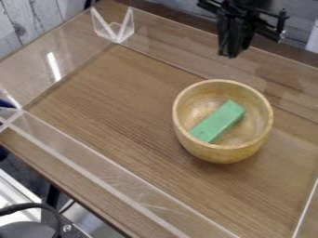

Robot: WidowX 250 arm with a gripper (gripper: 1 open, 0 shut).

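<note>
A wooden bowl (248,132) sits on the right of the wooden table, with a green block (218,122) lying inside it. My dark gripper (233,48) is up at the top right, above and behind the bowl, apart from it. It looks shut, with nothing visible between its fingers, though it is small in this view.
Clear tape or plastic strips (114,26) mark the table at the top left and along the left side. Black cables (32,212) lie at the bottom left corner. The middle and front of the table are clear.
</note>
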